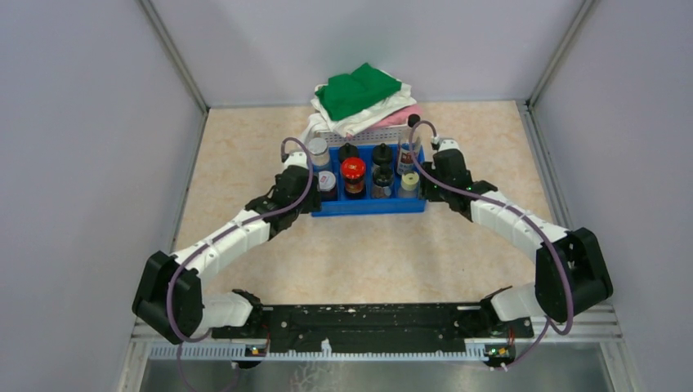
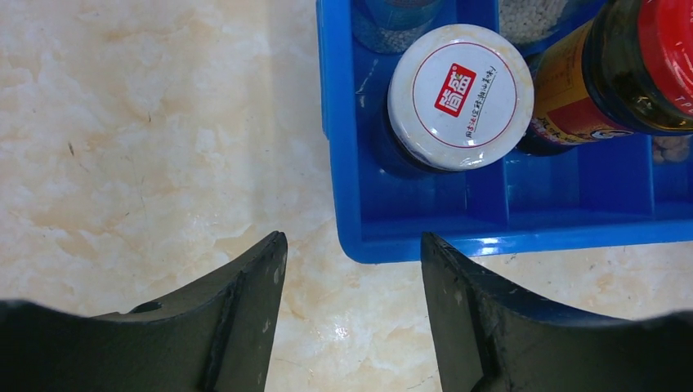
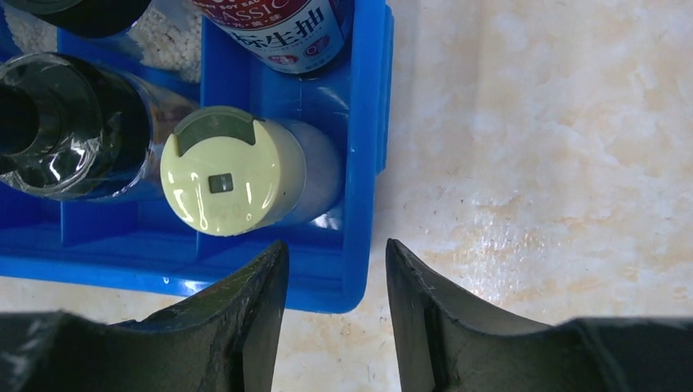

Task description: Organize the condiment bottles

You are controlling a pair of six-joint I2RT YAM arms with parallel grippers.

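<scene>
A blue divided tray [image 1: 368,207] holds several condiment bottles and jars, all upright in its compartments. In the front row are a white-lidded jar [image 2: 460,98], a red-lidded jar [image 1: 354,170], a black-capped bottle [image 1: 382,183] and a yellow-lidded shaker [image 3: 231,171]. A tall bottle [image 1: 405,155] stands at the back right. My left gripper is open near the tray's front left corner, its fingers [image 2: 260,282] apart and empty. At the front right corner my right gripper also stands open, with the tray's corner showing between its fingers; contact cannot be judged.
Behind the tray sits a white basket [image 1: 327,137] with folded cloths, the green cloth [image 1: 357,91] on top. The tabletop [image 1: 359,261] in front of the tray and to both sides is bare.
</scene>
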